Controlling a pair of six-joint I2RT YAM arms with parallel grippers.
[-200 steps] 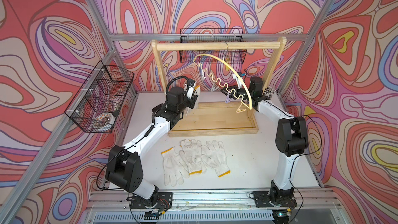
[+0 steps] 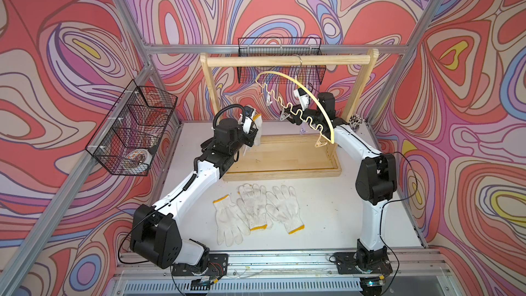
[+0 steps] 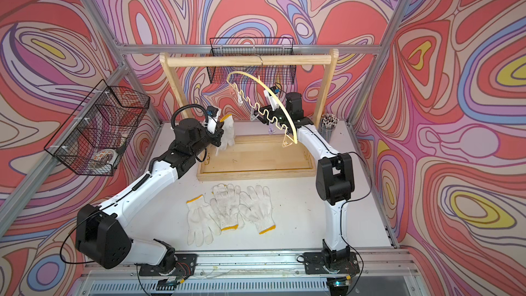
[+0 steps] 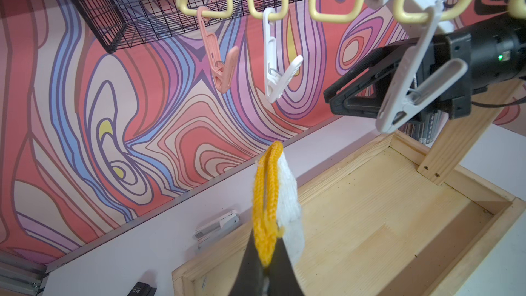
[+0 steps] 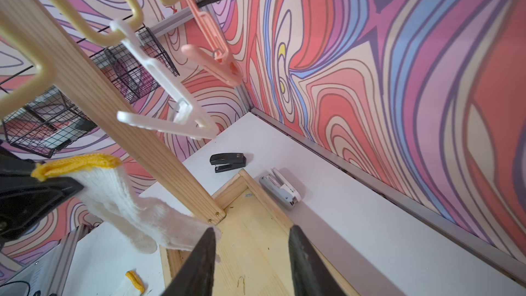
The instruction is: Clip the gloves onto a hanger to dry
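The yellow hanger point(image 2: 330, 126) hangs from the wooden rail, with a pink clip point(image 4: 219, 54), a white clip point(image 4: 276, 60) and others along its wavy lower bar. A white glove point(image 5: 148, 213) is held at its yellow cuff point(image 4: 264, 202) by my left gripper, shut, to the left of and below the clips. My right gripper is part open, nothing visible between its fingertips; in the left wrist view it stands behind a nearer white clip point(image 4: 408, 76). Four gloves lie on the table: one left point(image 2: 230, 222), two stacked in the middle point(image 2: 253, 205), one right point(image 2: 285, 208).
A wooden tray point(image 2: 285, 174) sits beneath the hanger, joined to the frame's posts. Wire baskets stand at the left point(image 2: 131, 131) and the back point(image 2: 279, 43). A stapler point(image 5: 228, 161) lies beyond the tray. The table's front right is clear.
My right gripper has moved left along the hanger, past the purple clip. My left arm shifted slightly left with the glove.
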